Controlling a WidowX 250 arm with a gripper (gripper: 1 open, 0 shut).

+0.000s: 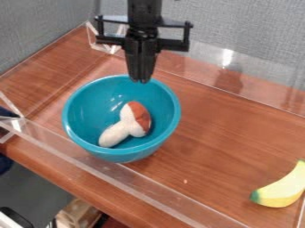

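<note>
My black gripper [141, 71] hangs over the back rim of a teal bowl [89, 125], its fingertips close together and shut, with nothing visible between them. Inside the bowl lies a toy mushroom [127, 125] with a white stem and a red-and-white cap, resting on the bottom, apart from the gripper.
A yellow banana [281, 187] lies at the right front of the wooden table [215, 134]. Clear low panels edge the table at back and left, with a grey wall behind. The middle right of the table is clear.
</note>
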